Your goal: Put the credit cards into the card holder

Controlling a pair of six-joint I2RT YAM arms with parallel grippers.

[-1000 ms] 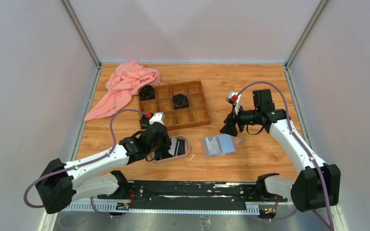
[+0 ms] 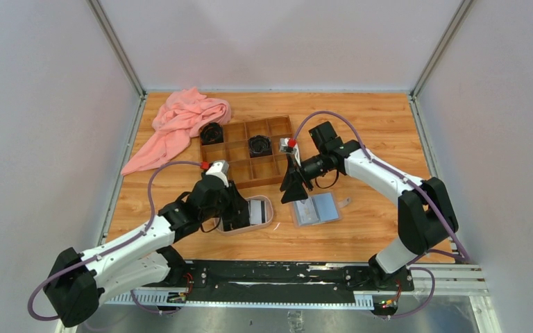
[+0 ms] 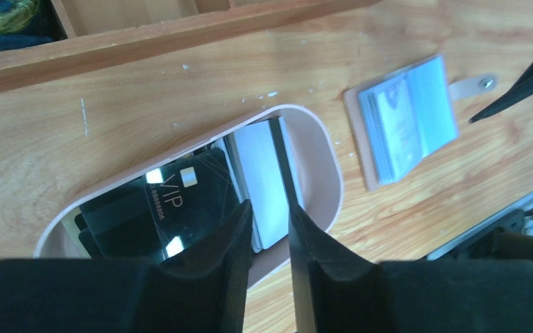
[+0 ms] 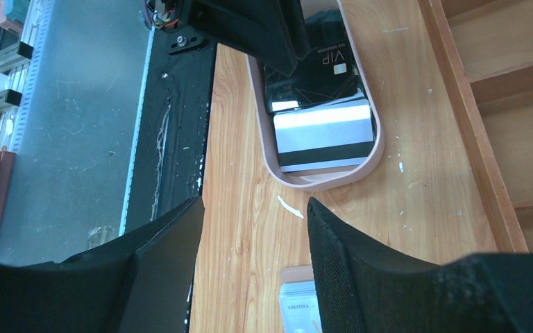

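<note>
A pinkish oval tray [image 4: 378, 139] holds credit cards: black VIP cards [image 3: 156, 208] and white cards with a dark stripe [image 3: 264, 180]. My left gripper is just above the tray, fingers part open over the white cards; whether anything lies between them is not clear. The card holder [image 3: 402, 118], with clear blue sleeves and a tab, lies on the table right of the tray. My right gripper hangs open between tray and holder, above the table, nothing visible between its fingers.
A wooden compartment box [image 2: 277, 166] with dark round items stands behind the tray. A pink cloth [image 2: 180, 125] lies at the back left. The table's right side is clear; its front edge borders a dark rail.
My right gripper has moved left toward the tray. My left gripper has shifted slightly left, and the white cards in the tray appear to lie straighter.
</note>
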